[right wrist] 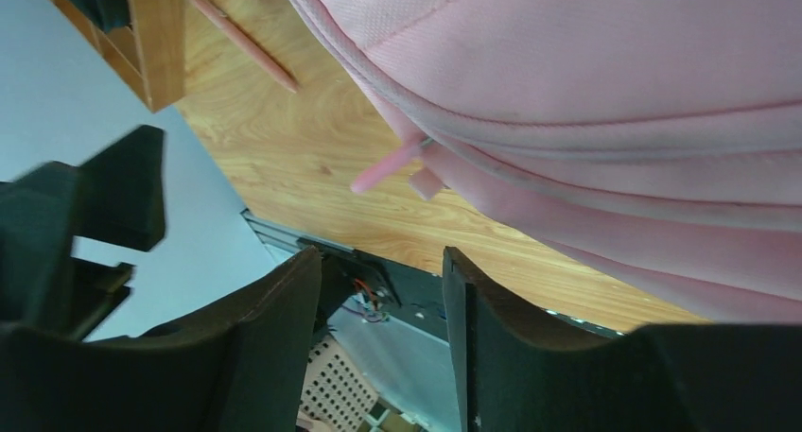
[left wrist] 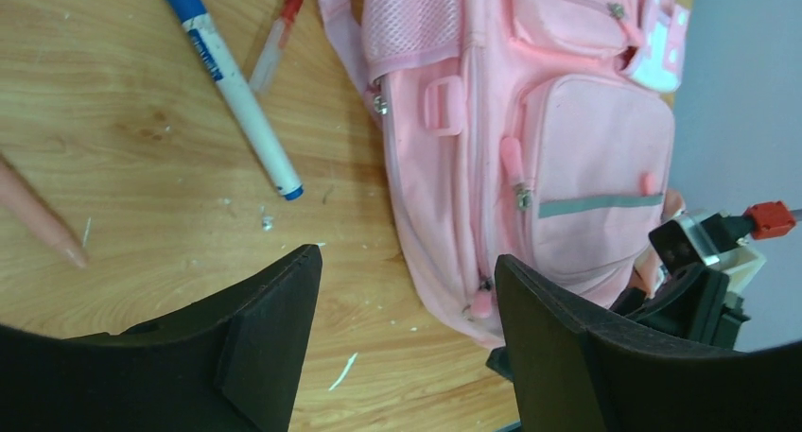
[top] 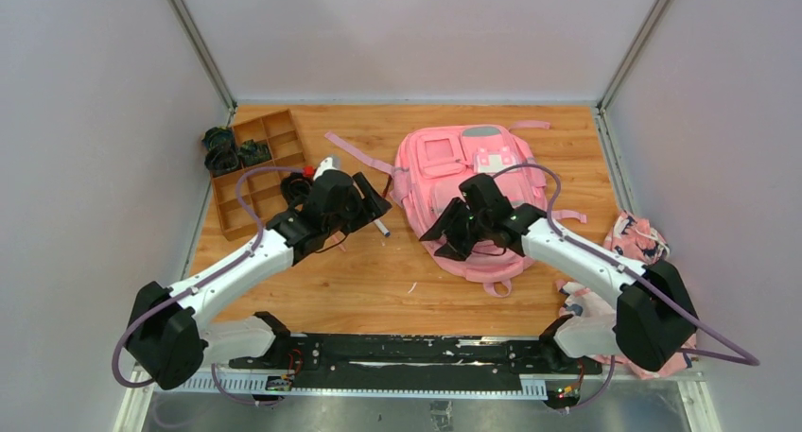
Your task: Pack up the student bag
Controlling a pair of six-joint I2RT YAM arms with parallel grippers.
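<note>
A pink backpack (top: 478,172) lies flat on the wooden table, right of centre. Over its lower left part my right gripper (top: 440,248) stands open; in the right wrist view nothing lies between its fingers, and the bag's edge and a pink zipper pull (right wrist: 388,167) are just beyond them. My left gripper (top: 374,196) is over the table left of the bag, its fingers (left wrist: 274,309) apart and empty. In the left wrist view a blue-and-white marker (left wrist: 241,106), a red-and-clear pen (left wrist: 284,30) and a pinkish pencil (left wrist: 38,210) lie on the wood.
A wooden compartment tray (top: 232,219) stands at the left, with dark coiled items (top: 222,153) in it. Patterned pink cloth (top: 634,238) lies by the right wall. The table's front middle is clear apart from small scraps.
</note>
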